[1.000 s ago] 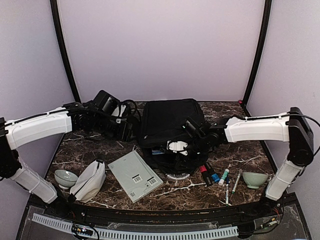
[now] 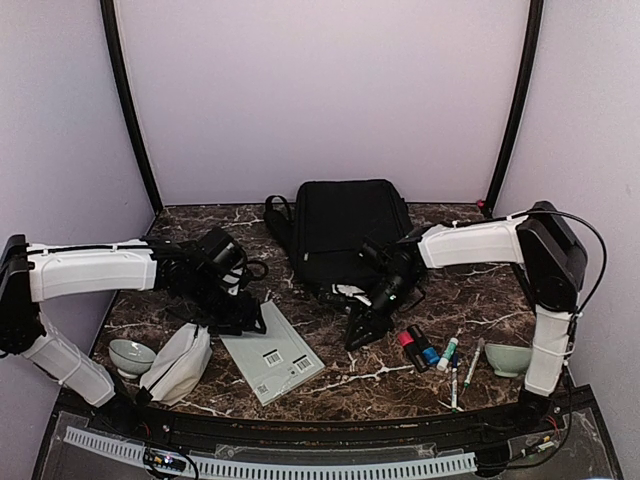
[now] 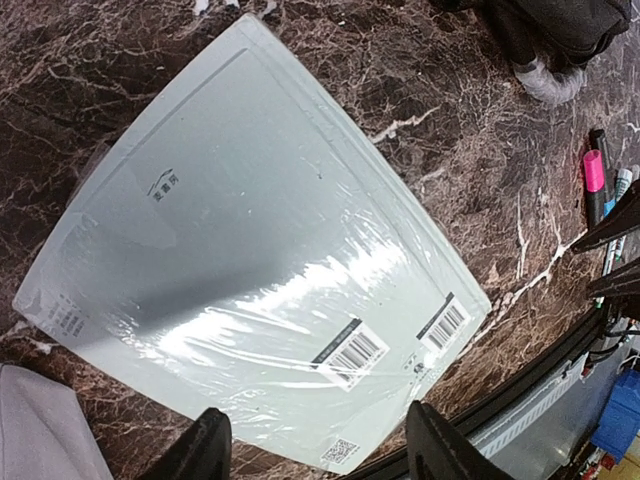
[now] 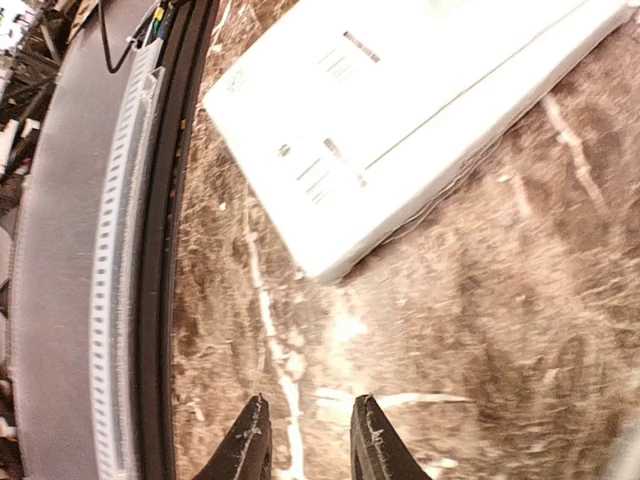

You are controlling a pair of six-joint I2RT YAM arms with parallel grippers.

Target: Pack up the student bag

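Note:
A black bag [image 2: 350, 225] lies at the back centre. My left gripper [image 2: 245, 320] is over the plastic-wrapped books [image 2: 272, 355]; in the left wrist view its fingertips [image 3: 210, 440] stand apart at their lower edge, open with nothing visible between. My right gripper [image 2: 355, 335] hangs right of the books, over bare table; in the right wrist view its fingertips [image 4: 368, 430] stand a little apart, and nothing shows between them. A white pouch [image 2: 180, 360] lies left of the books.
Markers [image 2: 452, 380] and dark-bodied items [image 2: 418, 350] lie at front right. A bowl [image 2: 130, 355] sits far left, another bowl [image 2: 508, 358] far right. The table's front rail [image 2: 310, 430] borders the space.
My left gripper has come down and forward from beside the bag to over the books. The bag has shifted backward, and my right gripper now stands in front of it.

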